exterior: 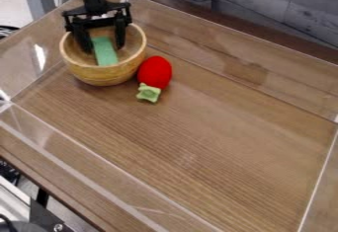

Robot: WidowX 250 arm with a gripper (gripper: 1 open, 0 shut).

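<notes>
My black gripper [97, 21] is at the top left, open, reaching down over a wooden bowl [101, 72]. Inside the bowl lies a green oblong object [105, 53], below the gripper's fingers; whether they touch it I cannot tell. A red round object [154, 72] sits just right of the bowl, and a small light green piece [149, 93] lies below it.
The wooden table [224, 147] is clear across its right and lower parts. A raised wooden edge runs along the top right. Cables show at the lower left, off the table.
</notes>
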